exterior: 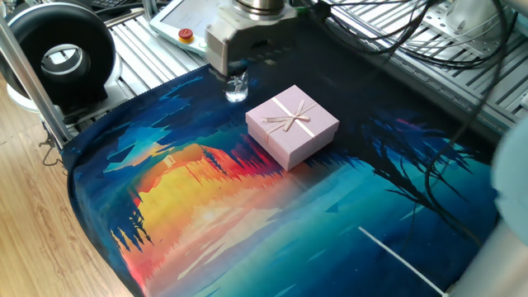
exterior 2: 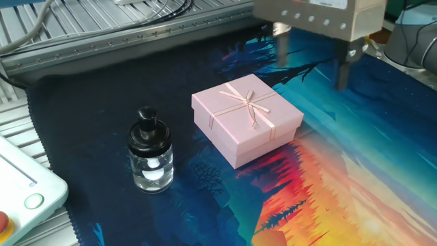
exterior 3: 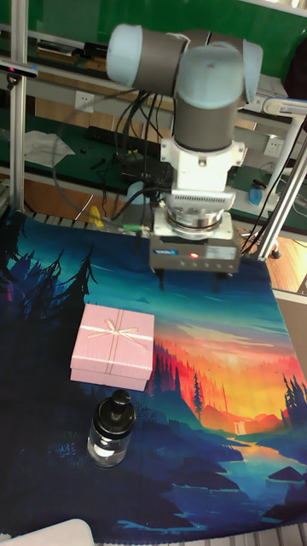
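Observation:
A pink gift box [exterior 2: 247, 119] with a ribbon bow on its lid sits closed on the printed cloth. Close by it, a clear glass bottle [exterior 2: 151, 164] with a black cap stands upright, partly hidden behind the gripper in the first exterior view. My gripper [exterior 2: 312, 68] is in the air above the cloth, on the far side of the box from the bottle. Its two dark fingers [exterior 2: 341, 71] point down, wide apart, with nothing between them. The third exterior view has the gripper [exterior 3: 195, 278] beyond the box and to its right, touching neither object.
A tablet-like controller [exterior: 177, 21] with a red button [exterior: 186, 35] lies by the cloth's edge. Black cables [exterior: 388, 33] run along the metal frame. A large black ring-shaped object [exterior: 62, 59] stands at the left. The colourful part of the cloth [exterior: 223, 214] is clear.

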